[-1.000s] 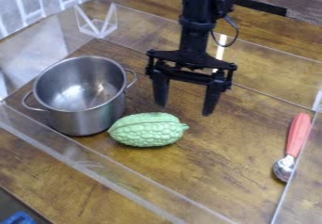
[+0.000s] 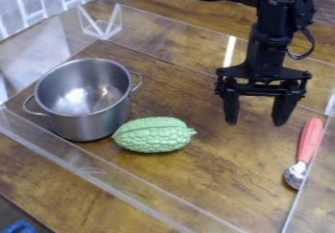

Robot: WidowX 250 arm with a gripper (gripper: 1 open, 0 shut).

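The black gripper point(image 2: 258, 108) hangs over the right middle of the wooden table, its two fingers apart with nothing between them. A green bitter melon point(image 2: 152, 135) lies left of and below it, beside a steel pot point(image 2: 81, 122) with two handles at the left. An ice cream scoop with a red handle point(image 2: 309, 141) lies at the right, below and right of the gripper.
Clear plastic walls surround the wooden table point(image 2: 190, 178). The part of the table between the melon and the scoop is bare. A small blue object point(image 2: 16, 227) shows at the bottom left corner.
The gripper has moved to the right, away from the pot and melon and toward the scoop. The objects on the table have not moved.
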